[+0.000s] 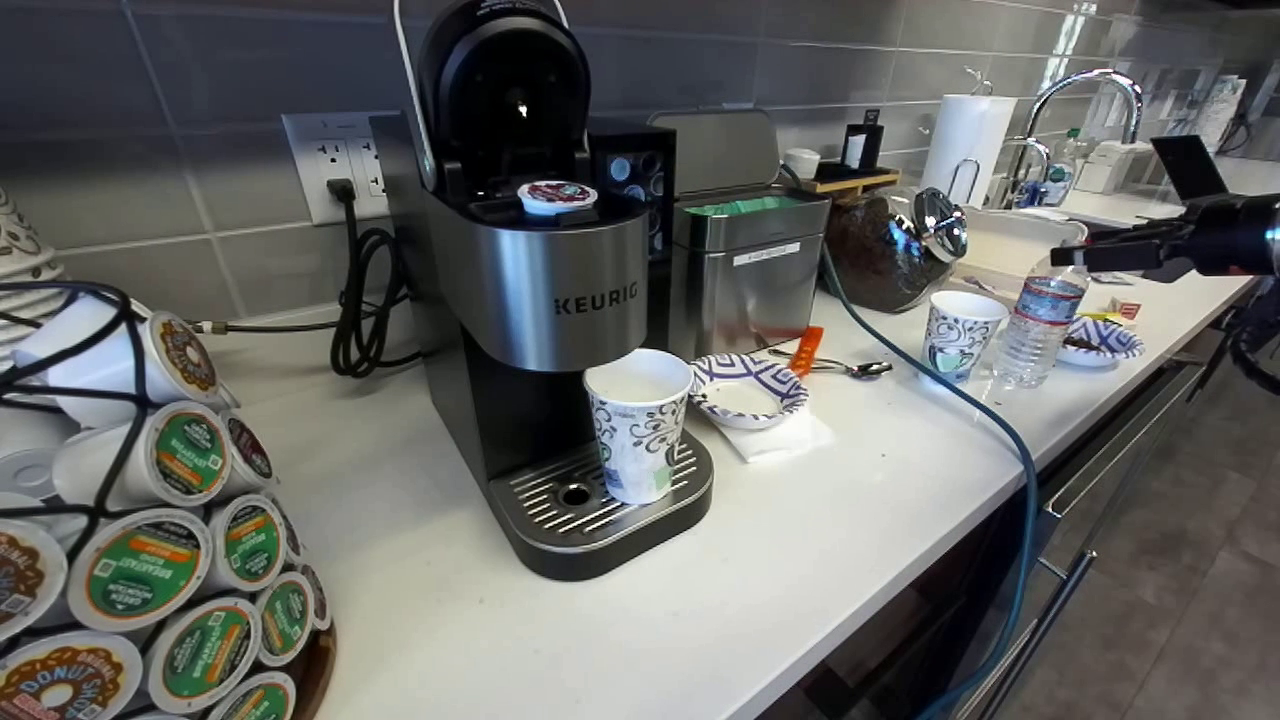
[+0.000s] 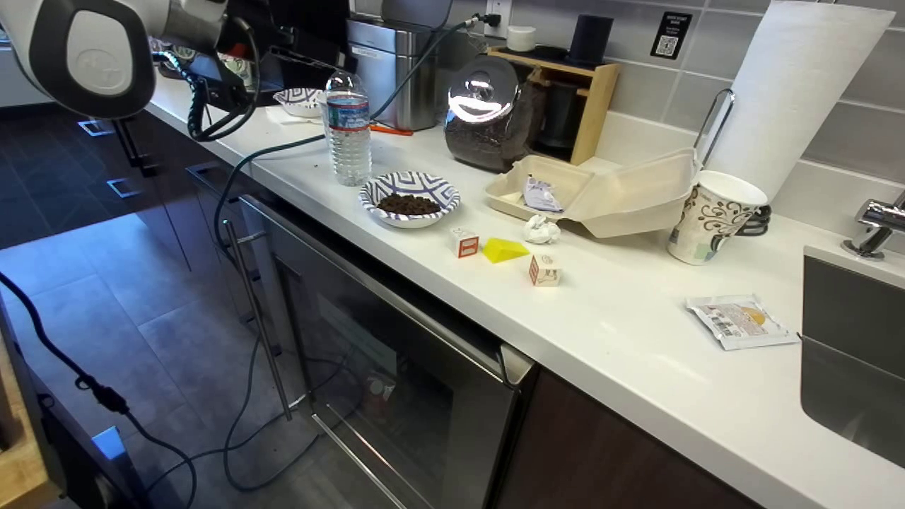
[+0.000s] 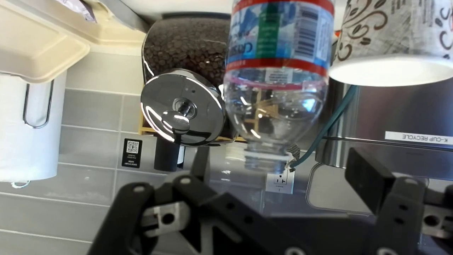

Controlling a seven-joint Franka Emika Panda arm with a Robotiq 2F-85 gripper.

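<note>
An uncapped clear plastic bottle (image 1: pixel 1041 322) with a red and blue label stands upright on the counter. My gripper is open. In the wrist view, which is upside down, the bottle's neck (image 3: pixel 266 159) appears in the gap between the spread fingers, apart from both. From exterior view 1, the dark fingers (image 1: pixel 1110 254) overlap the bottle's top. A patterned paper cup (image 1: pixel 960 336) sits close beside the bottle. Another cup (image 1: pixel 638 432) stands on the drip tray of the coffee maker (image 1: pixel 528 282), whose lid is raised with a pod (image 1: pixel 557 198) in it.
A bowl of dark grounds (image 2: pixel 409 200) is near the bottle, with small boxes (image 2: pixel 464 242) and a takeout box (image 2: pixel 636 195) farther along. A blue-green cable (image 1: pixel 1020 480) crosses the counter edge. Behind stand a coffee-bean jar (image 1: pixel 882 252) and a metal bin (image 1: pixel 750 282).
</note>
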